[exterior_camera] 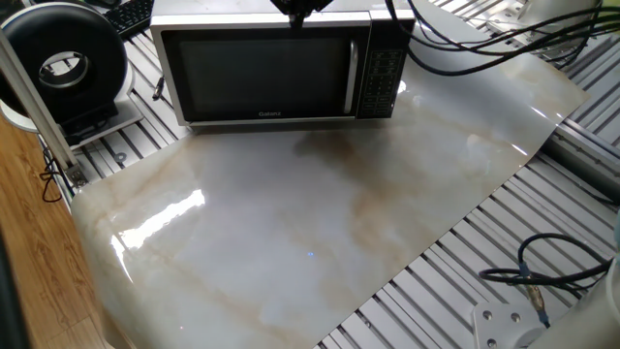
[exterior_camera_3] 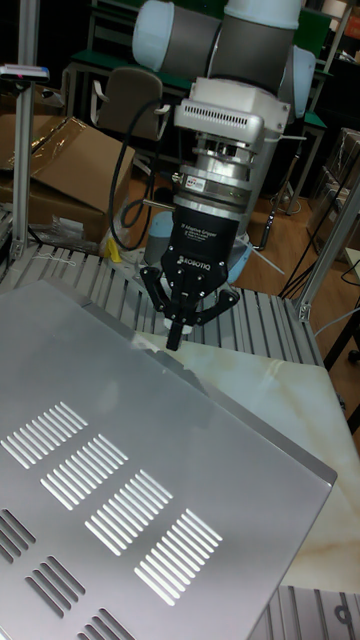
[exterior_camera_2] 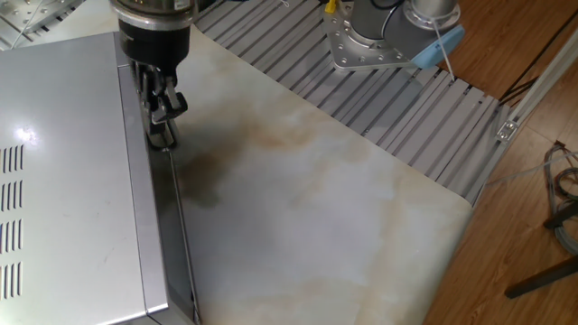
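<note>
A silver microwave with a dark door [exterior_camera: 266,73] stands at the back of the marbled sheet, its door closed in exterior view 1. Its vertical handle [exterior_camera: 351,76] is beside the keypad. My black gripper [exterior_camera: 296,21] hangs at the top edge of that view, before the microwave's upper front. In exterior view 3 the gripper [exterior_camera_3: 177,333] points down by the front top edge of the microwave casing [exterior_camera_3: 128,395]. Its fingers come together at the tips, and nothing shows between them. Exterior view 2 has the gripper [exterior_camera_2: 164,113] above the door side.
The marbled sheet [exterior_camera: 262,223] is bare in front of the microwave. Black cables [exterior_camera: 484,44] hang at the upper right. A round black device [exterior_camera: 68,68] stands left of the microwave, and the slatted table [exterior_camera: 426,301] shows at the right.
</note>
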